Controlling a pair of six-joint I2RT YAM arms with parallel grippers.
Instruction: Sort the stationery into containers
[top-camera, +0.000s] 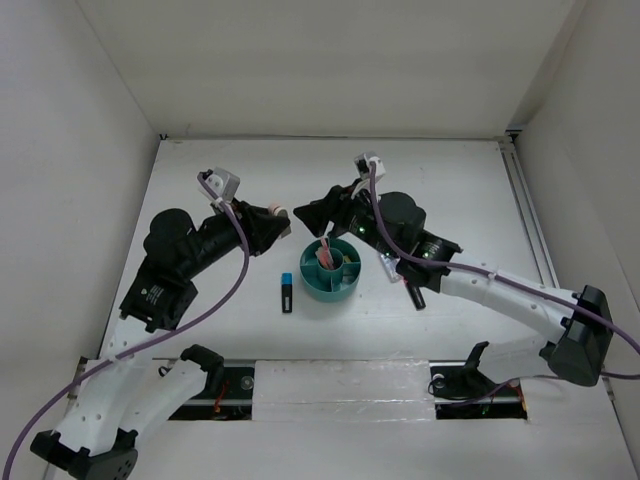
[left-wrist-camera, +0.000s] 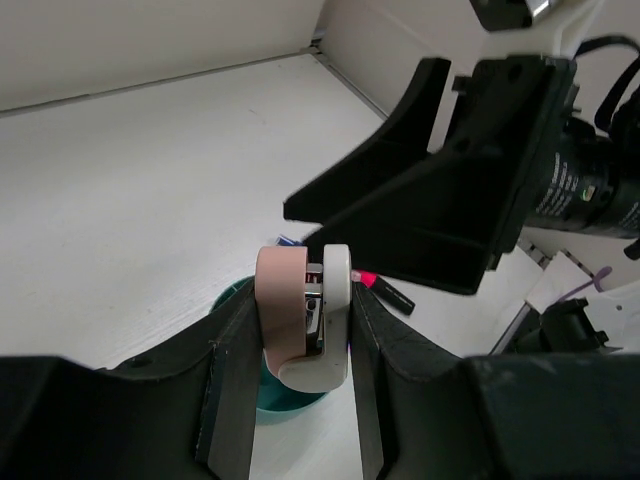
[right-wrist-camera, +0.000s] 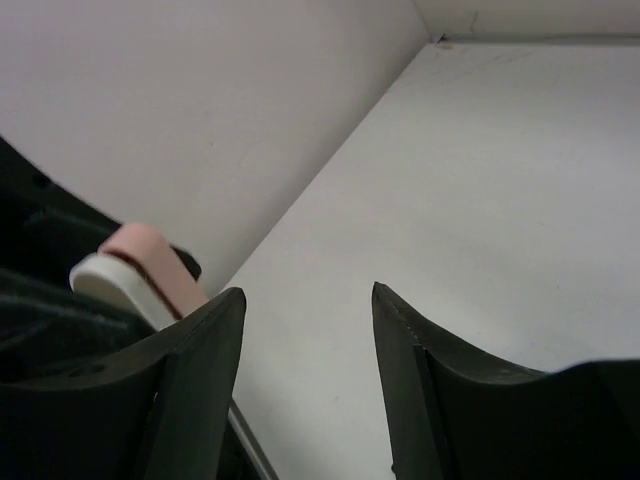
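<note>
My left gripper (top-camera: 280, 218) is shut on a pink and white mini stapler (left-wrist-camera: 316, 366), held above the table. My right gripper (top-camera: 313, 213) faces it closely, part open, with nothing seen between its fingertips in the right wrist view. Below sits a teal divided holder (top-camera: 329, 285) with pink and other small items inside. A dark marker with a blue cap (top-camera: 287, 297) lies left of the holder; a dark marker (top-camera: 416, 297) and a pale blue item (top-camera: 390, 267) lie to its right. A red cap (left-wrist-camera: 365, 279) shows in the left wrist view.
The white table (top-camera: 450, 180) is clear at the back and toward the front middle. Walls enclose the back and both sides. Both arms reach in over the table's middle.
</note>
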